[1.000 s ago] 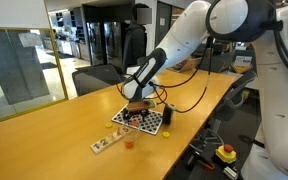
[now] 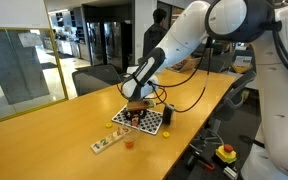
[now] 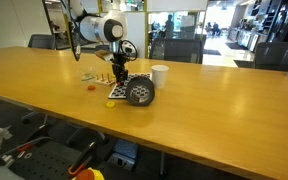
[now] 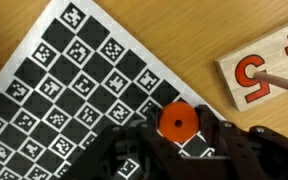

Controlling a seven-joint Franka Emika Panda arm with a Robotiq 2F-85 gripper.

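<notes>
A round orange piece lies between the dark fingers of my gripper in the wrist view. The fingertips are close on either side; whether they touch it is hard to tell. Beneath is a black-and-white marker board. In exterior view 1 the gripper points down at the near edge of this board. A wooden block with red letters and a thin rod stands off the board to the right in the wrist view; exterior view 1 shows the pegged block.
Another orange piece is on the table near the block. A yellow disc lies right of the board. A white cup and a black round object stand beside the board. The wide table is clear on the left.
The gripper looks almost still over the board's near edge, with at most a slight shift. A person in the background has moved to the right.
</notes>
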